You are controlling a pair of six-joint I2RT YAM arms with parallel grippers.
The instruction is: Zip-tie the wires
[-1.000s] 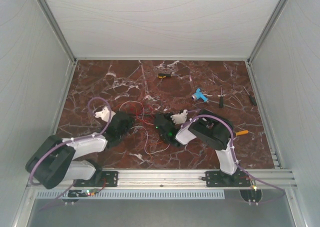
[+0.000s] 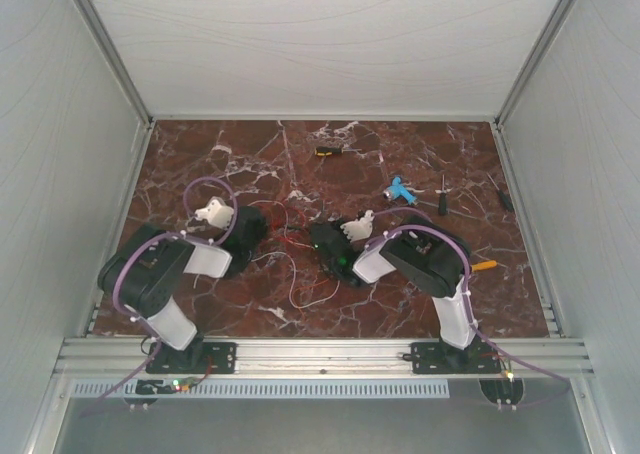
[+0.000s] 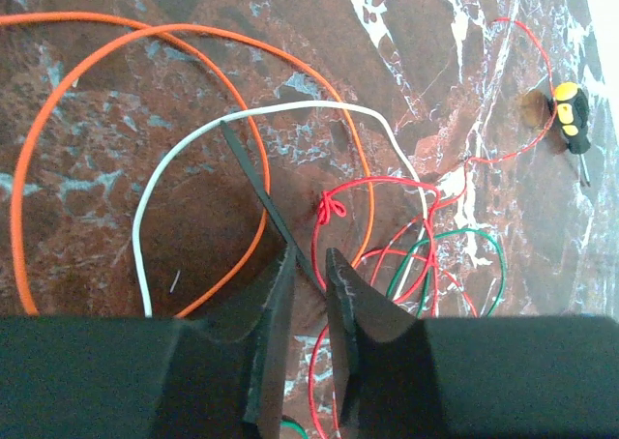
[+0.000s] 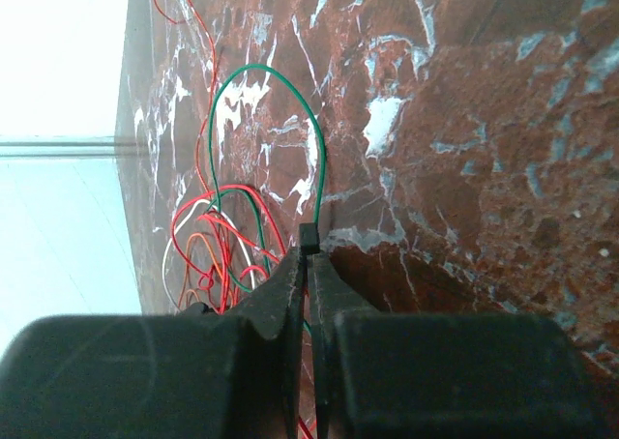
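Observation:
In the left wrist view a black zip tie (image 3: 253, 173) slants across the wires, its lower part passing near the tips of my left gripper. That gripper is part open, with a gap between its fingers; nothing shows clamped there. Red wires (image 3: 392, 180), a white wire (image 3: 280, 106), orange wires (image 3: 145, 31) and a green wire (image 3: 498, 255) lie looped and tangled. My right gripper is shut, with a small black block (image 4: 309, 234), seemingly the zip tie's head, at its tips. A green wire (image 4: 314, 120) arches beyond it.
A yellow-black screwdriver (image 2: 328, 151) lies at the back. Blue cutters (image 2: 400, 191), a dark screwdriver (image 2: 443, 196) and an orange-handled tool (image 2: 484, 265) are on the right. The back left of the table is free.
The left arm's elbow has swung right and toward the back, and its gripper has turned and shifted slightly right. The right arm is almost still.

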